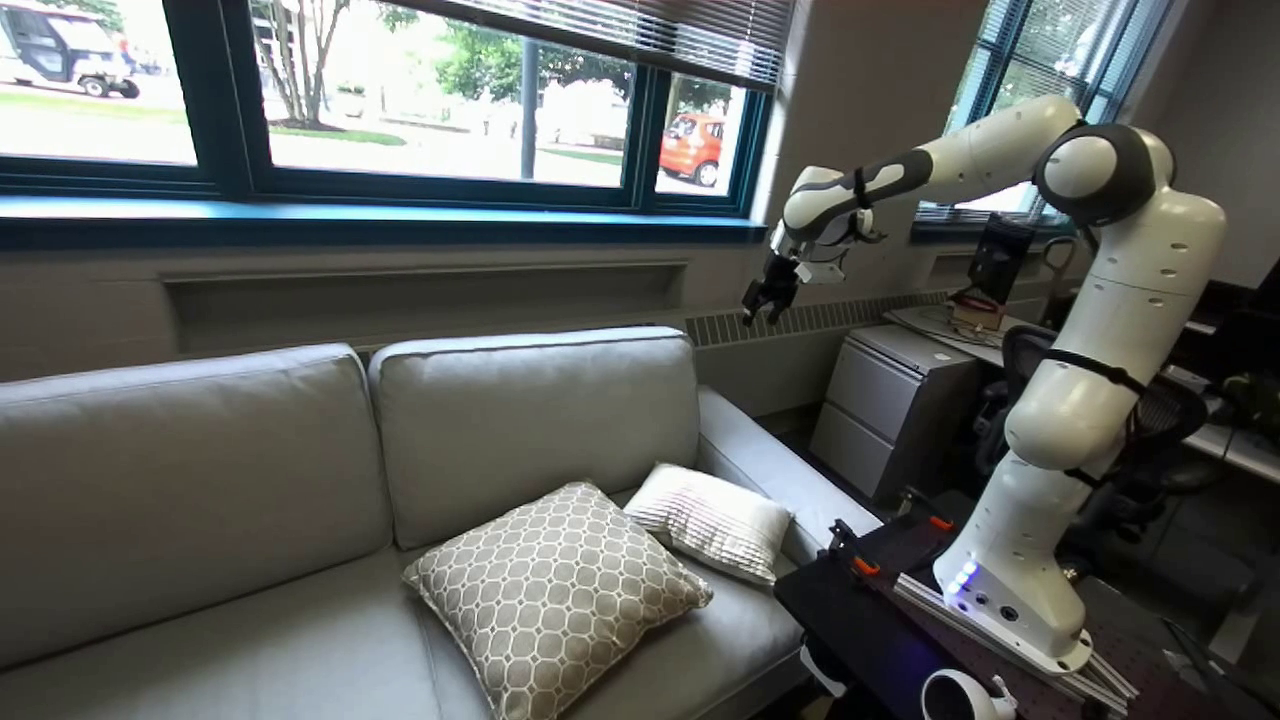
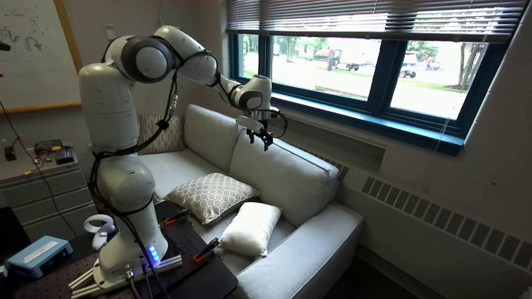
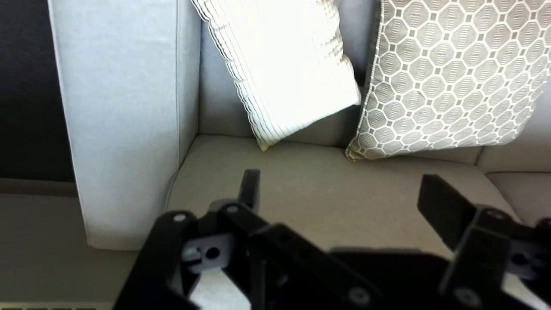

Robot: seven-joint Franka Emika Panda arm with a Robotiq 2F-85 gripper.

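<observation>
High over the sofa's back, my gripper (image 1: 761, 317) is open and empty; its two black fingers stand wide apart in the wrist view (image 3: 338, 193). A white ribbed pillow (image 1: 710, 521) lies on the seat close to the sofa's armrest (image 1: 780, 474). Beside it rests a larger beige pillow (image 1: 558, 596) with a white lattice pattern. From the wrist, both the white pillow (image 3: 289, 62) and the patterned pillow (image 3: 454, 77) appear beyond the fingertips, cut off by the top edge. Neither one touches the gripper.
The light grey sofa (image 2: 294, 174) stands along the wall below a blue-framed window (image 2: 369, 102). The arm's base is on a black table (image 2: 209, 269) by the armrest, with orange-marked clamps at its edge. A third pillow (image 2: 162, 133) sits at the sofa's far end.
</observation>
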